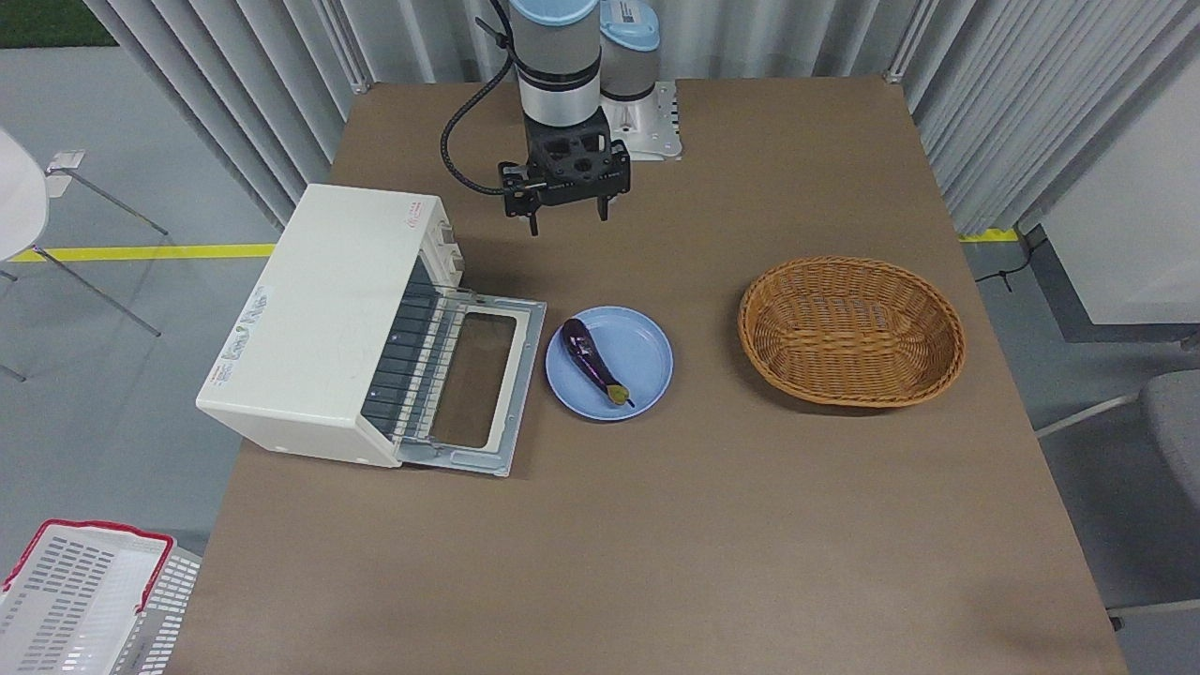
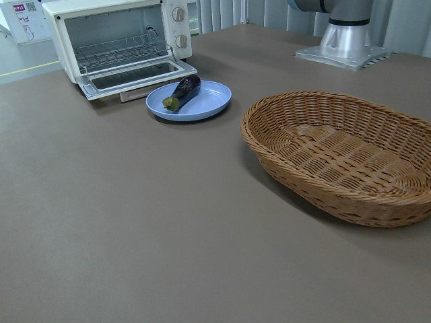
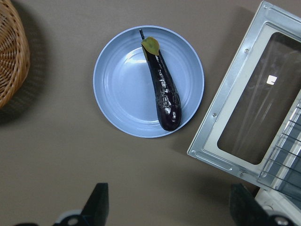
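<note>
A dark purple eggplant lies on a light blue plate. To its left a white toaster oven has its glass door down and a wire rack inside. A woven basket sits empty to the plate's right. My gripper hangs open above the back of the table, behind the plate, with nothing seen between its fingers.
The brown table is clear in front and at the back right. The robot base stands at the back edge. A white plastic crate is beside the table at front left.
</note>
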